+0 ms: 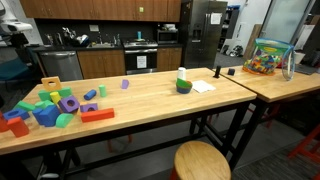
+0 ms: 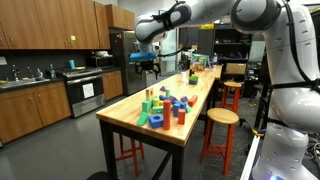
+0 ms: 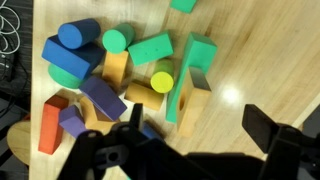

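My gripper is open, its two dark fingers wide apart with nothing held. Below it in the wrist view, an orange block (image 3: 194,103) leans on or lies beside a long green block (image 3: 198,55); which of these cannot be told. Close by are a yellow cylinder (image 3: 162,78), an orange half-round block (image 3: 144,96) and a green rectangular block (image 3: 151,49). In exterior view 2 the gripper (image 2: 147,72) hangs well above the table (image 2: 130,115), clear of the blocks.
Blue, purple and red blocks crowd the pile's other side, including a red bar (image 1: 98,115). A green bowl (image 1: 184,87), a white cup (image 1: 182,73) and paper (image 1: 203,87) stand farther along the table. Much of the tabletop between is bare. Stools (image 1: 202,160) flank it.
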